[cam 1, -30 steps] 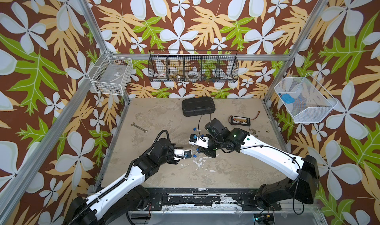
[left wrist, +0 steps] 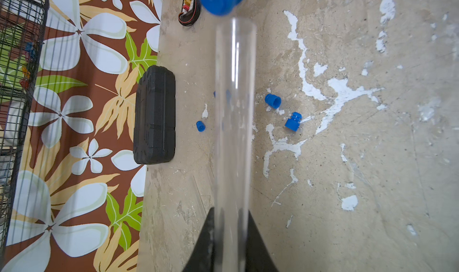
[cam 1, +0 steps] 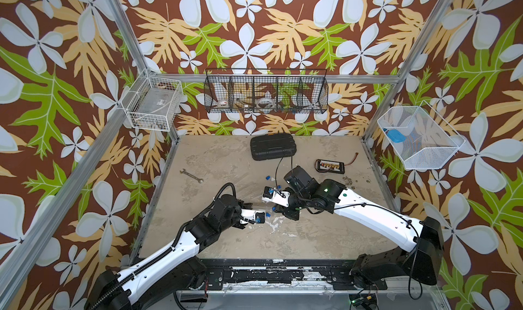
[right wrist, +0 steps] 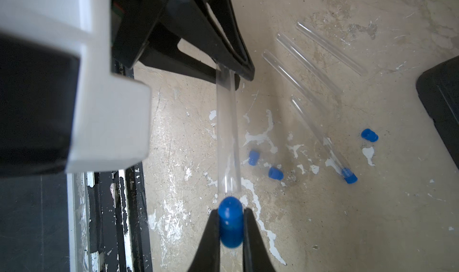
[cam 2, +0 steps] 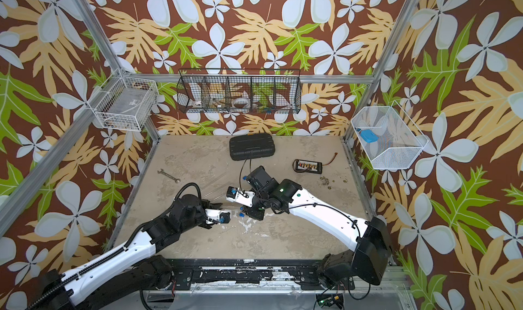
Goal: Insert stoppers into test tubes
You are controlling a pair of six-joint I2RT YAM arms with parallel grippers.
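Note:
A clear test tube (left wrist: 234, 109) rises from my left gripper, whose fingers lie on either side of it. In the right wrist view, the left gripper's dark fingers (right wrist: 239, 63) close around the tube's far end. My right gripper is shut on a blue stopper (right wrist: 231, 214). The stopper is close to the tube's near end; in the left wrist view it stands slightly to one side of the tube's mouth, apart from it. On the table lie loose blue stoppers (right wrist: 275, 173) and bare tubes (right wrist: 308, 63). One lying tube has a blue stopper (right wrist: 350, 177) at its end.
A black case (cam 1: 273, 146) stands at the back of the table, with a small cabled board (cam 1: 329, 166) to its right. A wrench (cam 1: 191, 175) lies at the left. Wire baskets (cam 1: 265, 94) hang on the back and side walls. The front table area is clear.
Over the past second the right gripper shifted a little right. The left gripper crept slightly right and toward the front.

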